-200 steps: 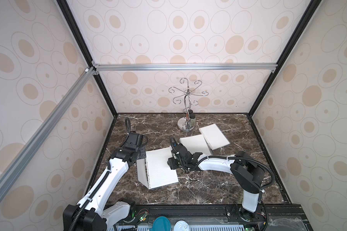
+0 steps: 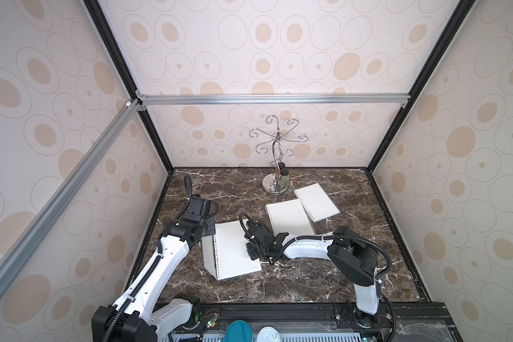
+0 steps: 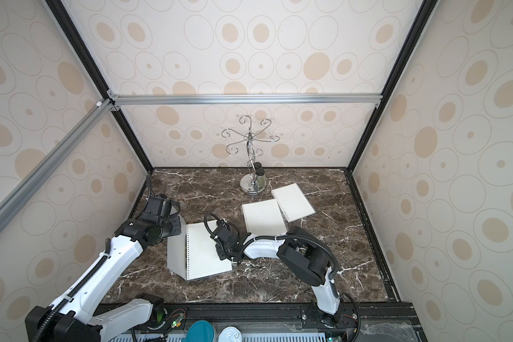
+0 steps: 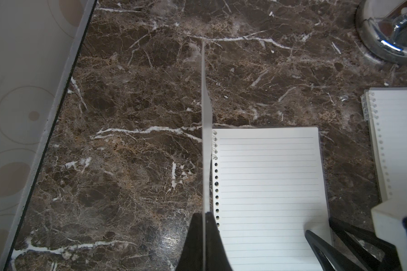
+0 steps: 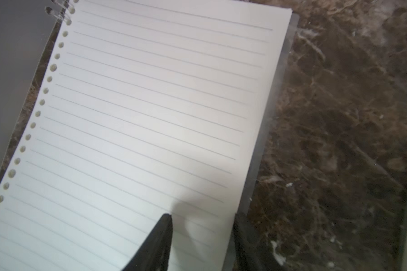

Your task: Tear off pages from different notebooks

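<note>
An open spiral notebook with lined pages (image 2: pixel 231 250) lies left of centre on the marble table. Its grey cover (image 2: pixel 209 255) stands raised on the left side, seen edge-on in the left wrist view, with my left gripper shut on it. Over the notebook's right edge hovers my right gripper, its fingers parted. One fingertip (image 5: pixel 166 225) is above the lined page, the other beside the page's right edge; whether they touch the paper I cannot tell. Two more notebooks, one nearer (image 3: pixel 263 217) and one farther (image 3: pixel 293 202), overlap to the right.
A chrome stand with curled arms (image 2: pixel 275 183) rises at the back of the table, a dark jar (image 2: pixel 284 174) by its base. Bare marble (image 2: pixel 347 279) extends at the front right and far left.
My right gripper has shifted left over the notebook's right part and turned. The notebook has slid slightly left. The left arm looks nearly still.
</note>
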